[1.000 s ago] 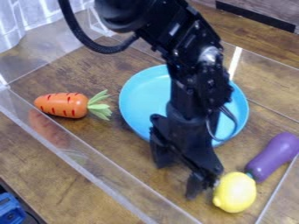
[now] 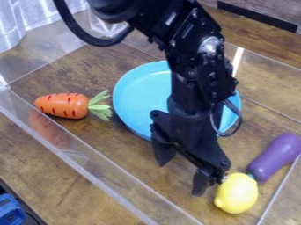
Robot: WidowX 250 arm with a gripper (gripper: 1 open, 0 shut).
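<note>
The black gripper (image 2: 182,163) hangs low over the wooden floor in front of the blue plate (image 2: 139,92), its fingers apart with nothing seen between them. A yellow lemon toy (image 2: 237,194) lies just right of the fingertips. A purple eggplant toy (image 2: 274,158) is beside the lemon at the right. An orange carrot toy (image 2: 62,105) with green leaves lies to the left of the plate. The arm hides the middle of the plate.
Clear plastic walls border the area at the left and bottom. A blue object (image 2: 9,213) sits at the lower left corner. Bare floor (image 2: 123,171) is open left of the gripper.
The gripper has shifted slightly over the last second, with small changes in its tilt. The toys look unmoved, but the plate has shifted slightly to the left.
</note>
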